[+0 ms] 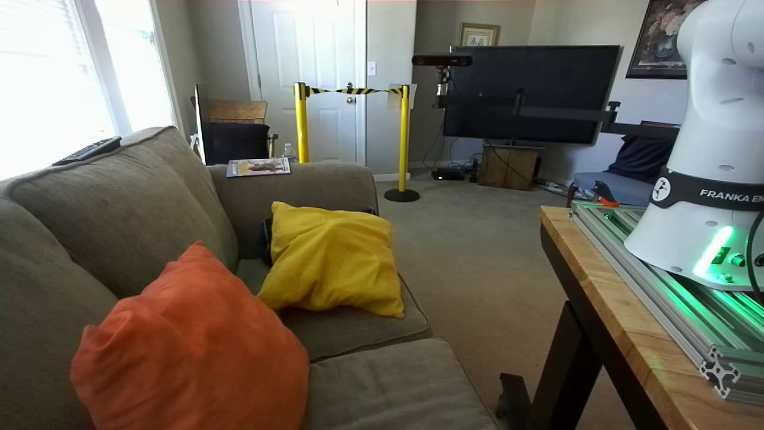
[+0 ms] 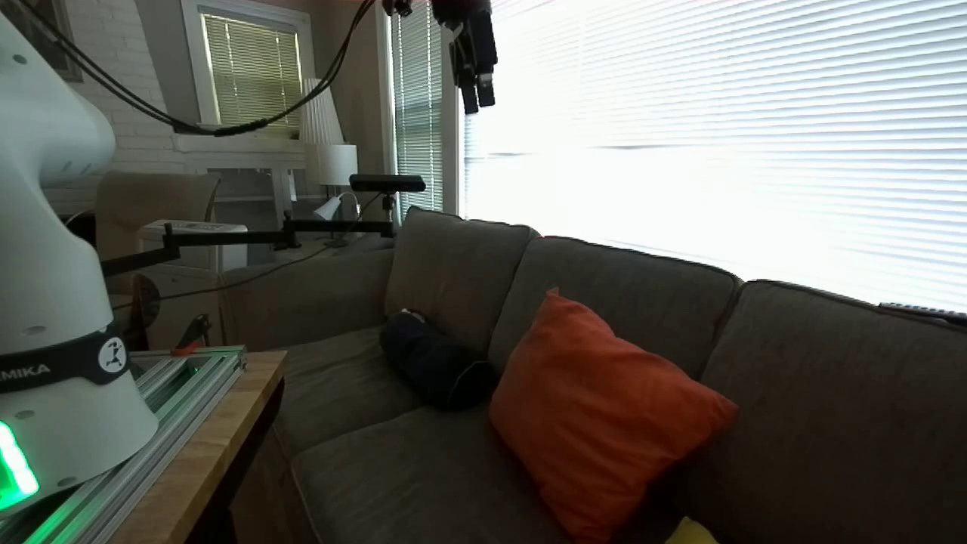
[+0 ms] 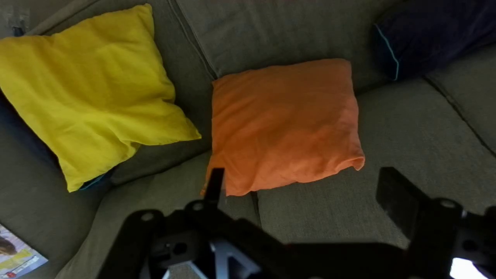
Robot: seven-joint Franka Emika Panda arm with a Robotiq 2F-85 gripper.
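Note:
My gripper is open, its black fingers wide apart and nothing held between them. In exterior view 2 the gripper (image 2: 478,101) hangs high in front of the bright window, well above the sofa. An orange pillow (image 3: 286,125) leans against the sofa's backrest, seen beyond the fingertips in the wrist view. Toward one end of the sofa lies a yellow pillow (image 1: 333,261), with a dark cushion partly hidden behind it. A dark navy cushion (image 2: 435,361) rests at the other end of the seat.
The grey-brown sofa (image 1: 401,376) has bare seat in front of the pillows. A magazine (image 1: 258,167) lies on its armrest, and a remote (image 1: 87,151) on the backrest top. The robot's wooden table (image 1: 616,308) stands opposite. A black camera arm (image 2: 245,237) reaches over the sofa's far end.

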